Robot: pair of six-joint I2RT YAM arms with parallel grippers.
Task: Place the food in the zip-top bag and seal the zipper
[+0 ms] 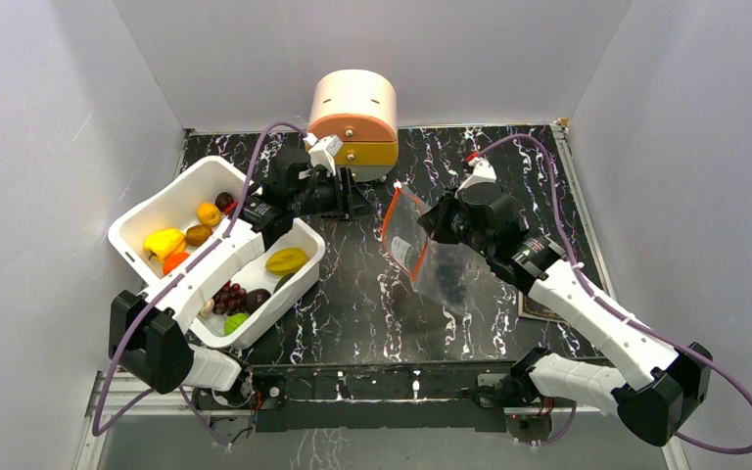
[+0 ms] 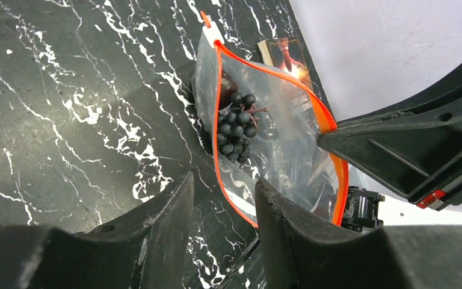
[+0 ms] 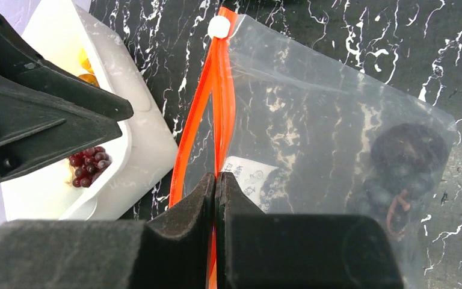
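The clear zip top bag (image 1: 446,279) with an orange zipper hangs from my right gripper (image 1: 429,223), which is shut on its rim, as the right wrist view (image 3: 216,177) also shows. Inside the bag are dark grapes (image 2: 237,129) and a dark round fruit behind them. My left gripper (image 1: 351,201) is apart from the bag, up and left of it; in the left wrist view its fingers stand apart with nothing held, the bag's open mouth beyond them.
Two white bins (image 1: 142,220) of fruit and vegetables stand at the left. A small drawer cabinet (image 1: 351,103) stands at the back, near my left gripper. A book (image 2: 295,57) lies at the right under the arm. The front middle of the table is clear.
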